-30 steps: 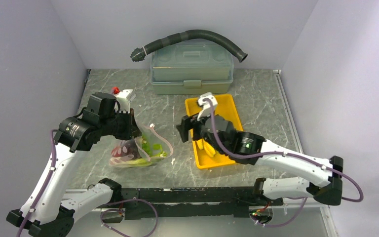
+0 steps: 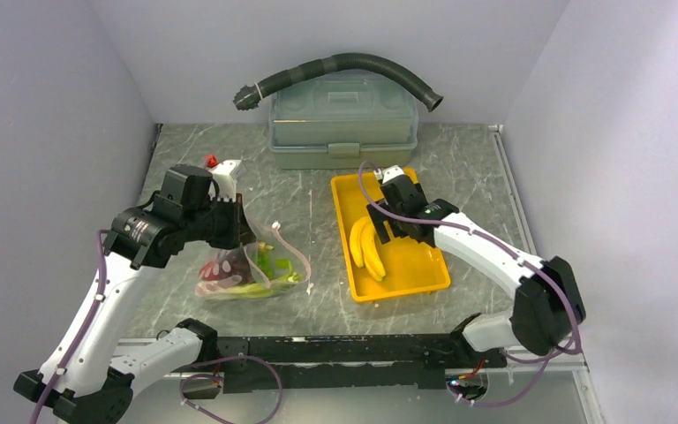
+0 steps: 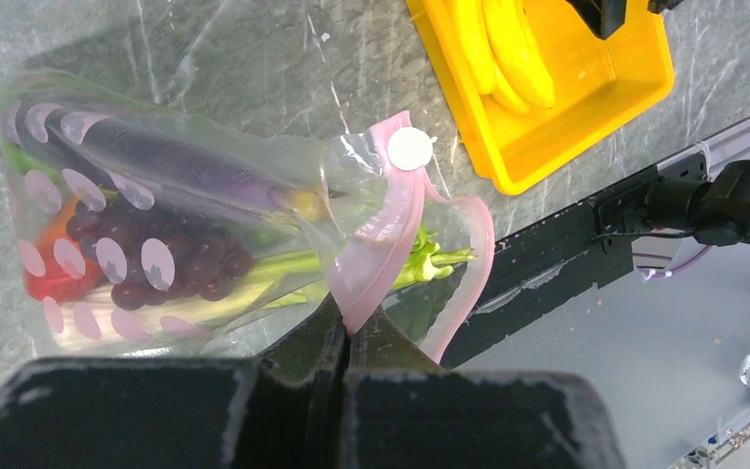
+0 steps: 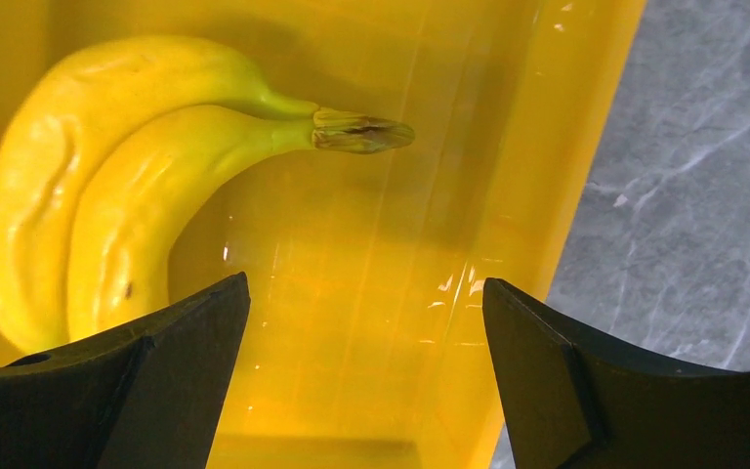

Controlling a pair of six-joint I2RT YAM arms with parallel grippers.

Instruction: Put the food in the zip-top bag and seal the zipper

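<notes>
The clear zip bag lies on the left of the counter, holding grapes, celery, a red item and a long purple vegetable. My left gripper is shut at the bag's pink zipper edge, pinching it. In the yellow tray lie bananas, their stems visible in the right wrist view. My right gripper hangs open over the tray beside the bananas, with nothing between its fingers.
A closed teal case with a black hose on top stands at the back. Bare counter lies between bag and tray and right of the tray.
My right arm has swung from the tray's left side rightward over the bananas and tray. The left arm and bag have hardly moved.
</notes>
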